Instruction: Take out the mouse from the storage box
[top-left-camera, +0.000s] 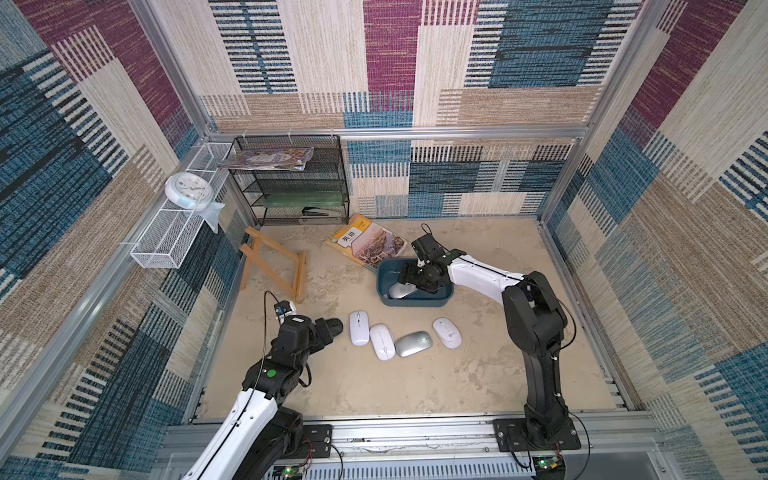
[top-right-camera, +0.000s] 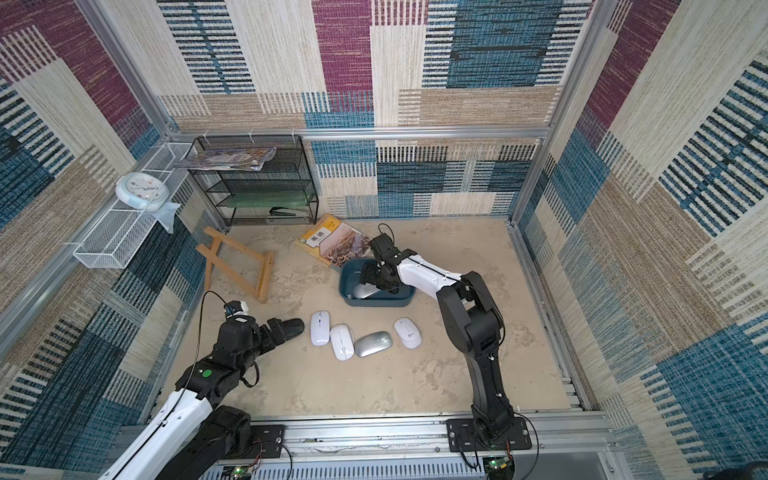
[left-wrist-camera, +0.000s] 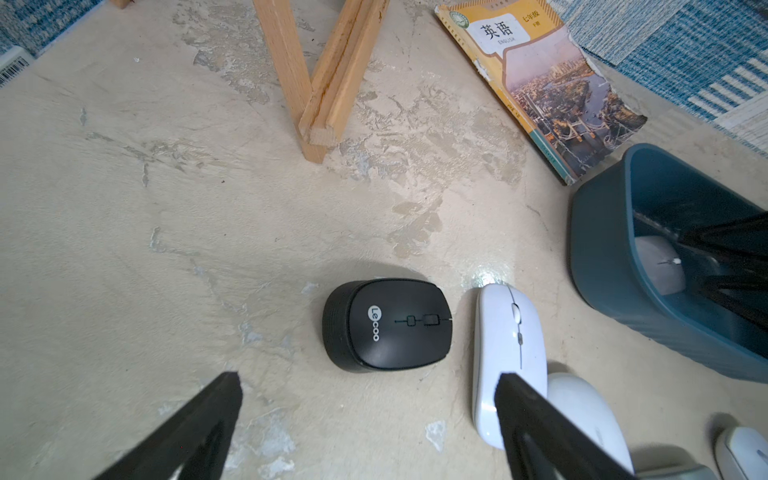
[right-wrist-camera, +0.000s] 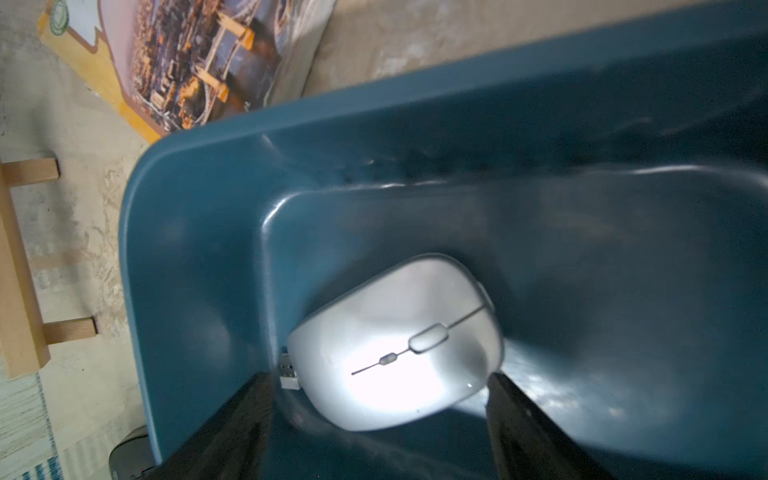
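Observation:
Inside the teal storage box (top-left-camera: 416, 301) lies a silver mouse (right-wrist-camera: 384, 336), with a small receiver at its left end in the right wrist view. My right gripper is down in the box with its fingers apart on either side of the mouse's lower part; whether they touch it is unclear. My left gripper is open above the table, in front of a black Lecoo mouse (left-wrist-camera: 386, 324), with nothing between its fingers.
Several mice, including a white one (top-left-camera: 358, 326) and a silver one (top-left-camera: 413, 344), lie in front of the box. An English book (left-wrist-camera: 532, 88), a wooden stand (top-left-camera: 300, 276) and a wire rack (top-left-camera: 292, 208) are behind. The right side of the table is clear.

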